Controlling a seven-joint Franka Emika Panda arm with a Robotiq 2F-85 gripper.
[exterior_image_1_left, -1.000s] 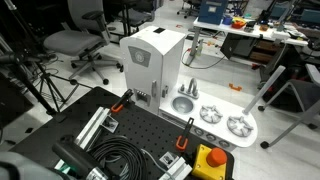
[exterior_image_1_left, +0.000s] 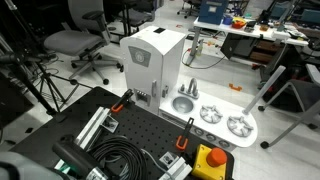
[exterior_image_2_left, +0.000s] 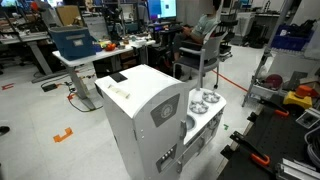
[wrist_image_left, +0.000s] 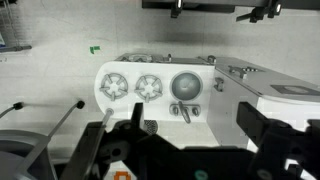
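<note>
A white toy kitchen stands on the floor, its countertop (wrist_image_left: 112, 112) seen from above in the wrist view. On it are a round grey sink basin (wrist_image_left: 185, 85), two burners (wrist_image_left: 149, 87) and a silver faucet (wrist_image_left: 239, 71). A slim grey handle-like piece (wrist_image_left: 183, 111) points down from the basin's front edge, near small knobs. The tall white cabinet (wrist_image_left: 252, 118) rises at the right. My gripper hangs above the counter's front, its dark fingers spread wide with nothing seen between them. Neither exterior view shows my gripper clearly.
Beside the kitchen, the dark table (exterior_image_1_left: 140, 130) carries a coil of black cable (exterior_image_1_left: 118, 158) and a yellow box with a red button (exterior_image_1_left: 212, 160). Office chairs (exterior_image_1_left: 80, 38) stand behind. Pale floor (exterior_image_2_left: 80, 135) lies open around the cabinet.
</note>
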